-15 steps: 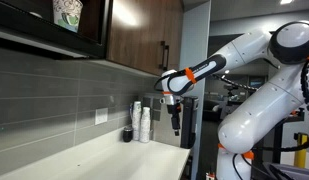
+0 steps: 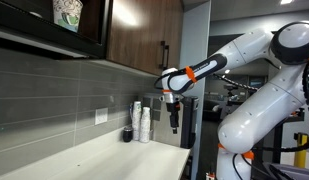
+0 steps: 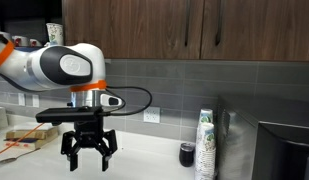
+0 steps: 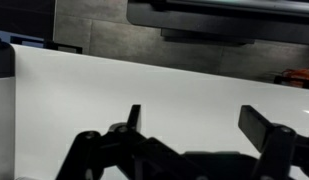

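Note:
My gripper (image 3: 89,163) hangs above the white countertop (image 3: 144,162), its two fingers wide apart. In the wrist view the gripper is open too, with only bare white surface between its fingertips. From the first exterior side, the gripper (image 2: 174,122) points down near the counter's right end, clear of everything. No object is in its grasp.
Patterned cup stacks (image 3: 205,145) and a dark jar (image 3: 186,154) stand by the back wall, beside a dark boxy appliance (image 3: 259,135). Wooden cabinets (image 2: 144,35) overhang the counter; a patterned container (image 2: 67,14) sits in an upper shelf. Much of the countertop is clear.

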